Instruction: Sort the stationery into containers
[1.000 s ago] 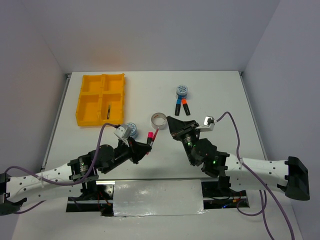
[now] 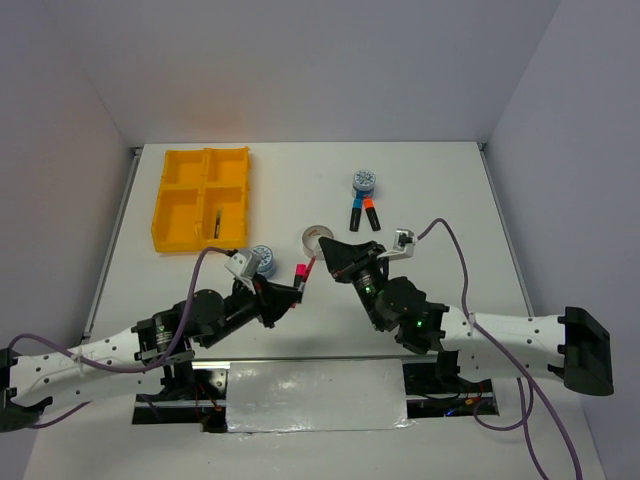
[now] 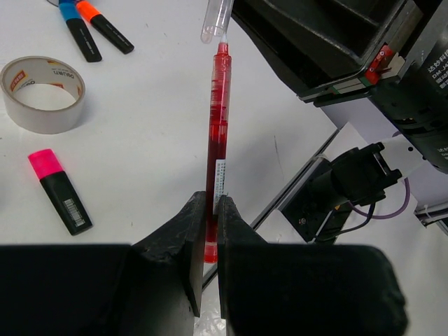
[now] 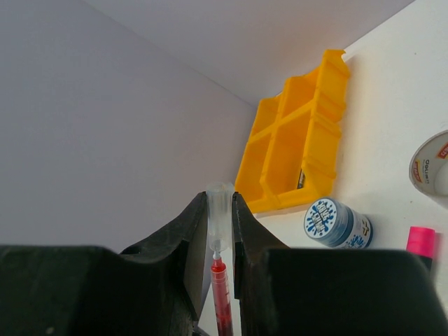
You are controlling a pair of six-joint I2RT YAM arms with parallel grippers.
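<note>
Upright in my left gripper is a red pen (image 3: pixel 220 105), its fingertips around the lower barrel. My right gripper is shut on a clear cap (image 4: pixel 220 213), which sits just above the pen's tip. The yellow four-compartment tray (image 2: pixel 180 215) is at the back left, with a thin item in one compartment. A pink highlighter (image 3: pixel 59 192) lies on the table near a tape roll (image 3: pixel 42 112) and a blue-lidded jar (image 4: pixel 336 222).
At the back centre-right stand another jar (image 2: pixel 364 182) and, below it, a blue highlighter (image 2: pixel 356 216) and an orange one (image 2: pixel 371 216). The table's right side is clear.
My right gripper has moved a little leftward in the top view, away from its earlier spot. The left arm looks nearly still.
</note>
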